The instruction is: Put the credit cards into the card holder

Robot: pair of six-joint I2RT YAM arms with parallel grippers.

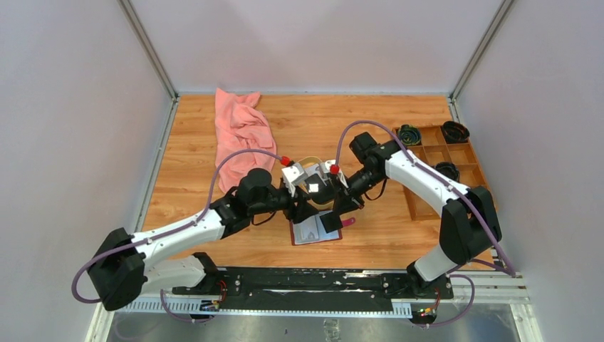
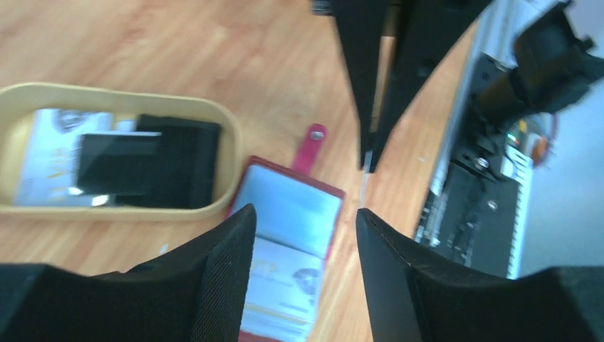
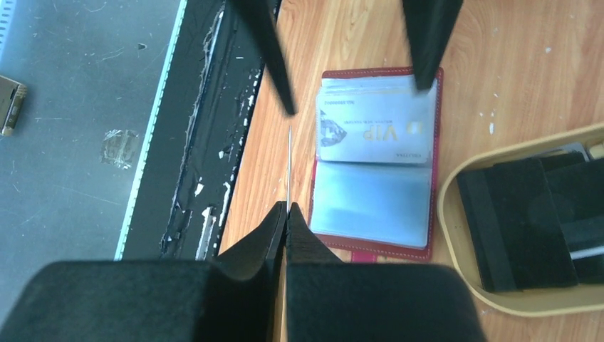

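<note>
My right gripper is shut on a thin card [image 3: 290, 167], seen edge-on in both wrist views. From above that card [image 1: 330, 222] looks dark and hangs over the holder's right part. My left gripper stands open facing it, its fingers [image 3: 426, 46] apart with nothing between them. The open card holder [image 3: 374, 203], red-edged with clear pockets, lies flat below. A pale card [image 3: 374, 132] marked VIP sits in one of its pockets. Beside it, an oval tan tray [image 3: 443, 206] contains dark cards [image 3: 520, 221] and paler ones [image 2: 64, 153].
A pink cloth [image 1: 242, 132] lies at the back left. At the right stands a wooden compartment box [image 1: 420, 206] with dark coils [image 1: 447, 169]. Both arms crowd together over the holder and tray; the table between cloth and box is clear behind them.
</note>
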